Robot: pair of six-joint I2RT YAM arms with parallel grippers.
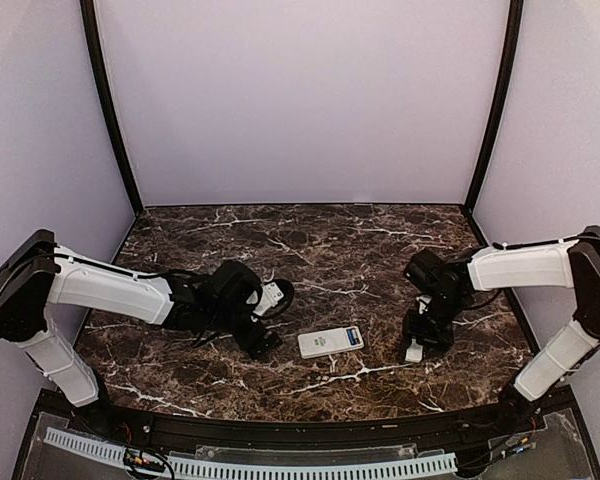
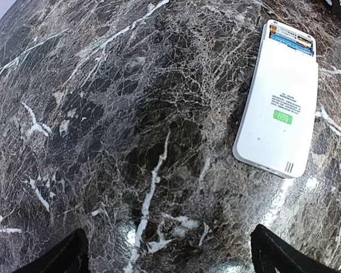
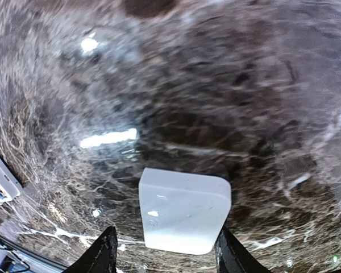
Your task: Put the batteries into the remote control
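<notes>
The white remote [image 1: 330, 342] lies back side up at the table's middle. In the left wrist view, its uncovered compartment [image 2: 292, 38] holds a blue battery [image 2: 292, 43] and, beside it, a copper-and-dark one [image 2: 298, 35]. My left gripper stands open left of the remote, nothing between its fingers. At the right, my right gripper is over the small white battery cover [image 3: 184, 210]. Its fingers are apart on either side of the cover; a gap shows at the left finger [image 3: 107, 250], while the right finger [image 3: 226, 250] looks close to or touching it.
The remote's end [image 3: 1, 179] shows at the left edge of the right wrist view. Dark marbled table [image 1: 280, 230] lies bare at the back. A white slotted strip [image 1: 310, 470] runs along the front edge.
</notes>
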